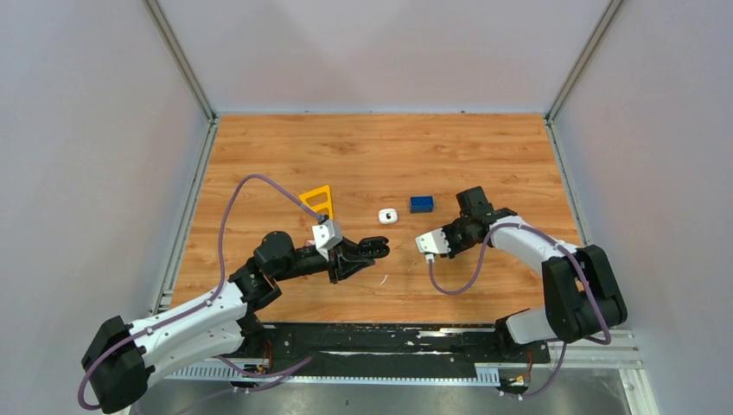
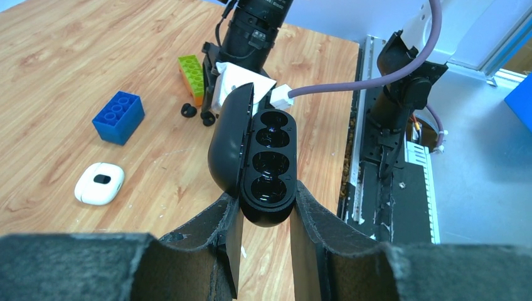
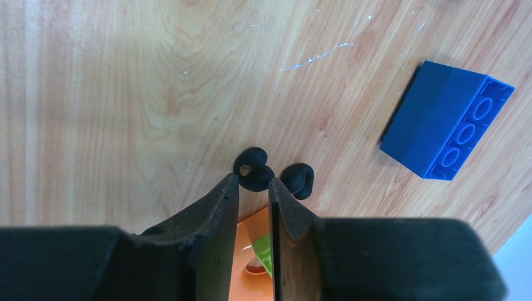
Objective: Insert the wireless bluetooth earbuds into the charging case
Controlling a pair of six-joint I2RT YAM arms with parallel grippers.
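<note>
The black charging case (image 2: pixel 274 160) has its lid (image 2: pixel 227 141) raised and several wells that look empty. My left gripper is shut on the lower end of this case, holding it above the table. On the wood lie two black earbuds, one (image 3: pixel 256 179) seen between the fingertips of my right gripper and another (image 3: pixel 298 179) just right of them. That right gripper is part open. Whether its fingers touch the nearer earbud, I cannot tell. From above, the right arm covers both earbuds.
Close by the earbuds sits an orange and green brick piece (image 3: pixel 251 266), partly behind the right fingers. A blue brick (image 1: pixel 421 204) and a white case (image 1: pixel 388 216) lie farther back. The yellow triangle (image 1: pixel 317 201) is behind the left arm. The table's far edge is clear.
</note>
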